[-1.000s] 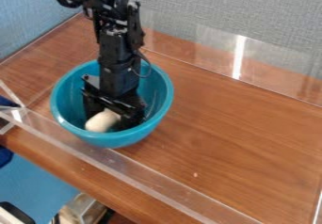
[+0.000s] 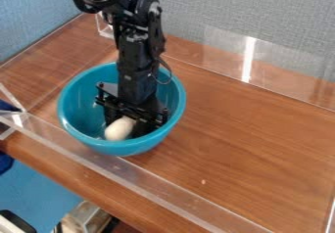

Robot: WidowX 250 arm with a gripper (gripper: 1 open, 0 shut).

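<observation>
A teal bowl (image 2: 82, 104) sits on the wooden table at the left of the view. Inside it lies a pale, egg-like object (image 2: 119, 128) toward the front. My black gripper (image 2: 128, 119) reaches down into the bowl from above, its lower end at that object. The fingers are dark and overlap one another, so I cannot tell how far apart they are or whether they hold the pale object, which is partly hidden behind them.
Bare wood (image 2: 241, 155) fills the right side. Clear plastic walls edge the table at back and front. A blue surface and some dark items lie below the table's front left edge.
The gripper, the bowl and the pale object have shifted slightly to the right.
</observation>
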